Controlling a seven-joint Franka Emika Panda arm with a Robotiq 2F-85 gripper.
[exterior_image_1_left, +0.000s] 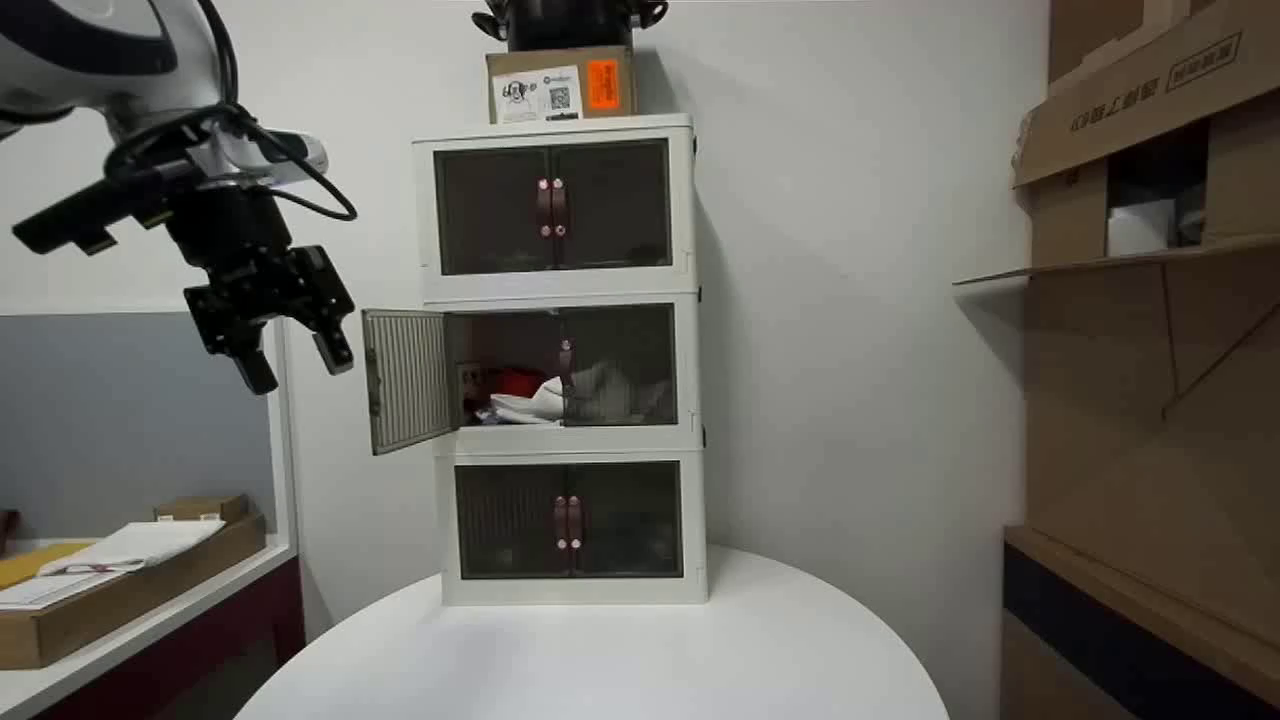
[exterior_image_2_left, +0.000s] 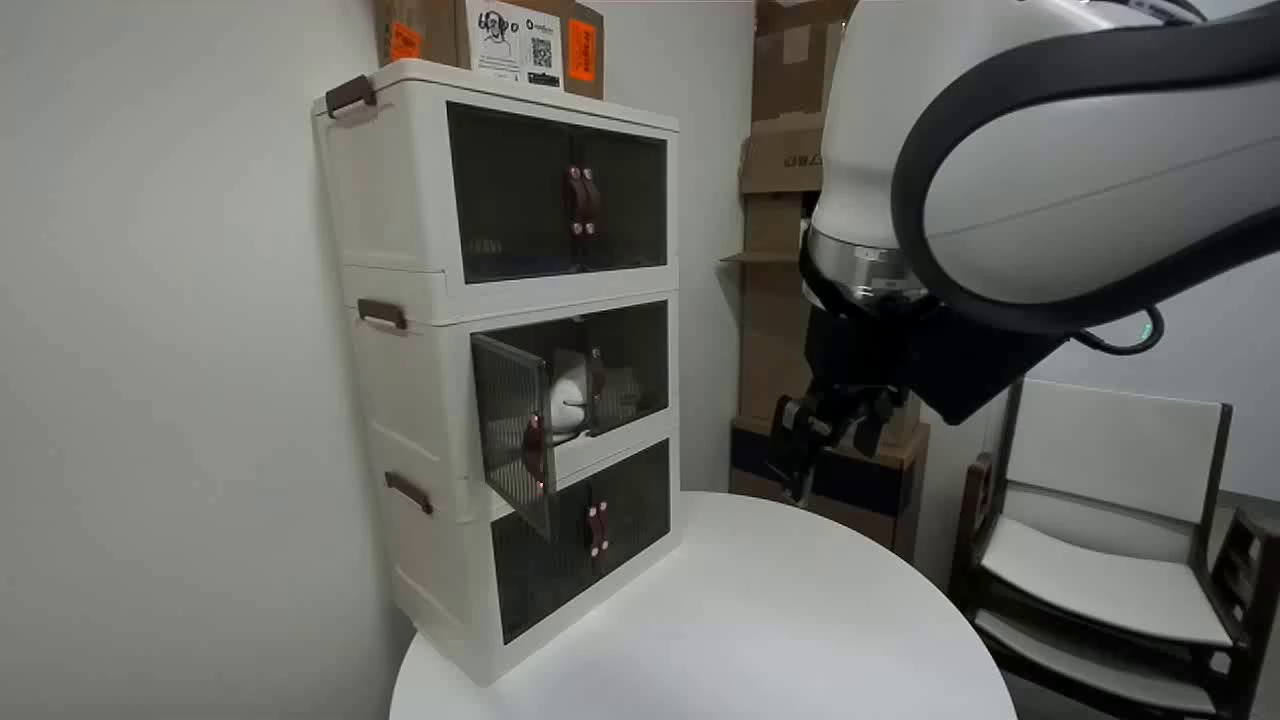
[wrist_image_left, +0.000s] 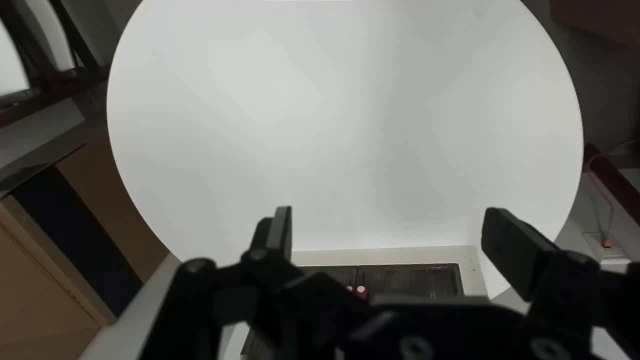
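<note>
A white three-tier cabinet (exterior_image_1_left: 570, 446) with dark see-through doors stands on a round white table (exterior_image_1_left: 600, 654). On its middle tier the left door (exterior_image_1_left: 411, 378) is swung outward, while the right door (exterior_image_1_left: 636, 366) is closed. Inside that tier lie a white cloth-like item (exterior_image_1_left: 528, 403) and something red (exterior_image_1_left: 518, 382); their exact nature is unclear. The top and bottom tiers have their doors closed. My gripper (exterior_image_1_left: 294, 370) hangs in the air left of the open door in the first exterior view, apart from it. In the wrist view its fingers (wrist_image_left: 517, 252) are spread wide with nothing between them.
Above the cabinet sits a cardboard box (exterior_image_1_left: 558, 86) bearing a black pot (exterior_image_1_left: 569, 22). Large cartons (exterior_image_1_left: 1140, 420) line the right side. A chair (exterior_image_2_left: 1104, 540) stands beyond the table. The tabletop in front of the cabinet is bare.
</note>
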